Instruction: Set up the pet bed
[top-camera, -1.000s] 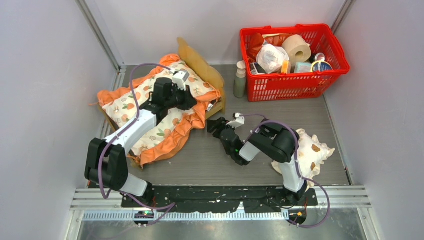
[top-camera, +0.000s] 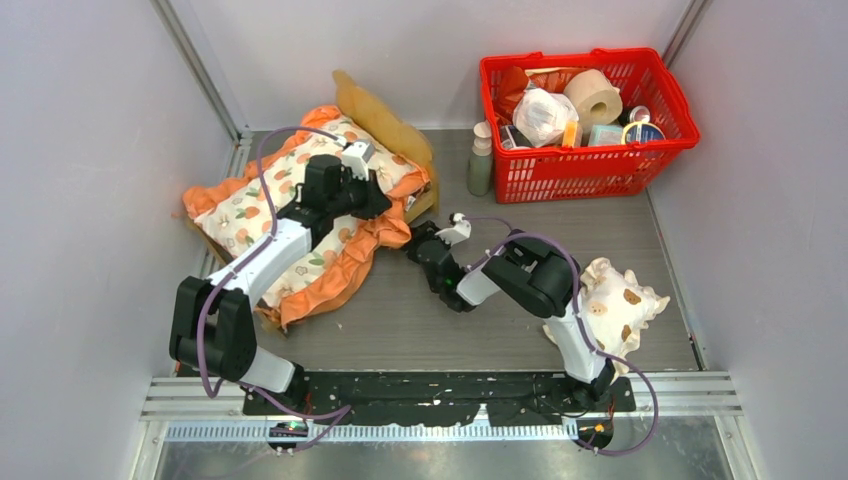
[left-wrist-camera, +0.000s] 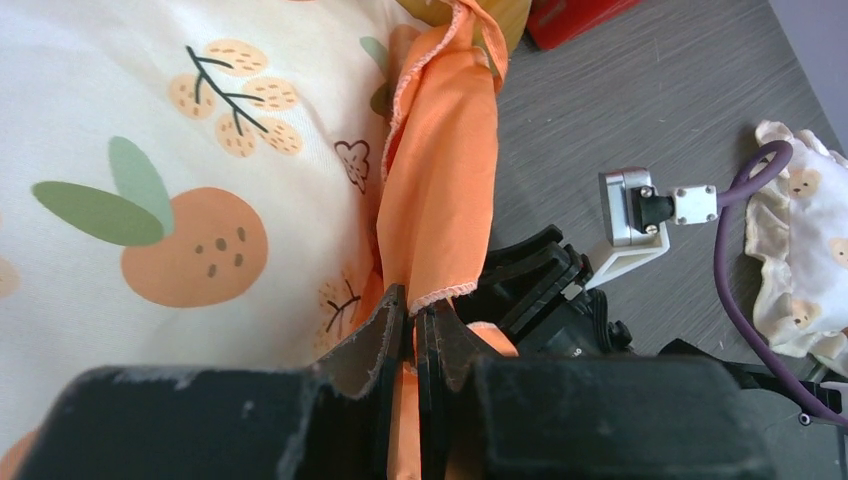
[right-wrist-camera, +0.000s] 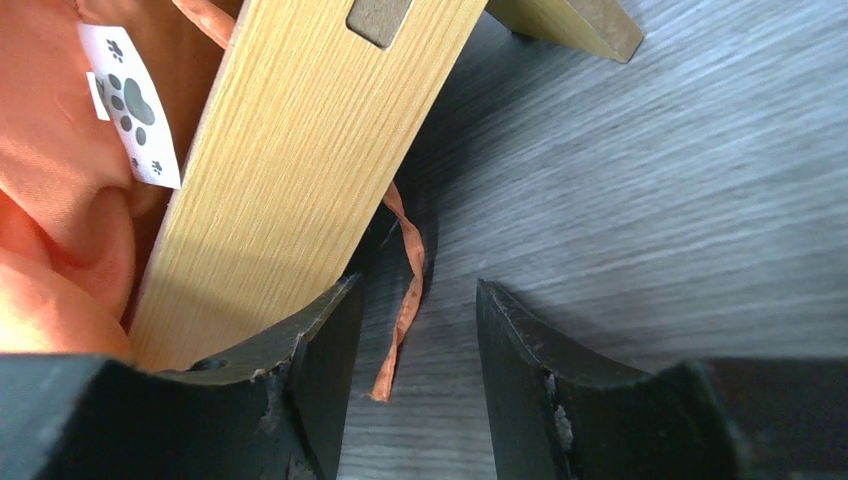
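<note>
The wooden pet bed (top-camera: 420, 208) with a yellow back stands at the left, holding a fruit-print cushion (left-wrist-camera: 200, 250) with an orange ruffled edge (left-wrist-camera: 440, 180). My left gripper is over the bed's right side, fingers close together on the orange fabric. My right gripper is open beside the bed's wooden leg (right-wrist-camera: 270, 190); a thin orange ribbon (right-wrist-camera: 410, 260) lies on the floor between its fingers, and a paw-print label (right-wrist-camera: 140, 120) shows on the fabric.
A red basket (top-camera: 590, 175) of goods stands at the back right, with a green bottle (top-camera: 479, 165) beside it. A small cream pillow (top-camera: 620, 310) lies at the front right, partly under the right arm. Bare floor is in the front middle.
My right gripper has moved leftward and slightly toward the back. The bed and its orange fabric have shifted a little to the left. The left arm is nearly unchanged.
</note>
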